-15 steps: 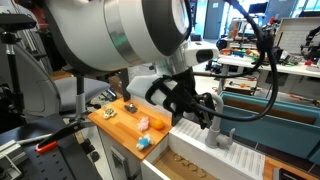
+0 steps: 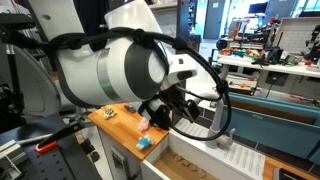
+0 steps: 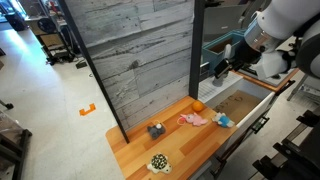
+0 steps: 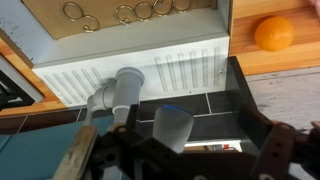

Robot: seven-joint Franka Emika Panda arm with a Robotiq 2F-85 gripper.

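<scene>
My gripper hangs over the far edge of a pulled-out drawer (image 3: 238, 104). In the wrist view its dark fingers stand well apart on either side of a grey-purple rounded object (image 4: 172, 127), which I cannot identify. No contact between that object and the fingers shows. Left of it stands a pale faucet-like fixture (image 4: 127, 92), also visible to the right of the gripper in exterior view 1. An orange (image 4: 274, 32) rests on the wooden surface at the wrist view's upper right. The arm hides it in exterior view 1.
Pink (image 3: 193, 119) and blue-white (image 3: 223, 120) items lie on the wooden counter (image 3: 165, 150), with a dark item (image 3: 156, 130) and a patterned one (image 3: 159, 162). Several metal rings (image 4: 143, 10) lie inside the drawer. A blue-grey bin (image 2: 270, 128) stands behind.
In exterior view 1 the arm and gripper have moved left and somewhat down, away from the faucet-like fixture. The orange, visible earlier, is now hidden behind the arm.
</scene>
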